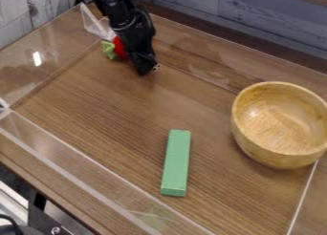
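Observation:
At the top centre the black arm reaches down, its gripper (pixel 145 63) low over the tabletop and small in view; its fingers look shut, with nothing visible between them. Just left of the arm and partly behind it are a red object (pixel 119 47) and a small green item (pixel 109 50), along with some clear material above them. The arm hides part of these, so their shapes are unclear.
A wooden bowl (pixel 274 124) stands at the right. A long green block (pixel 177 162) lies at the lower centre. The middle and left of the table (pixel 90 124) are otherwise bare, with blue-grey walls along the back.

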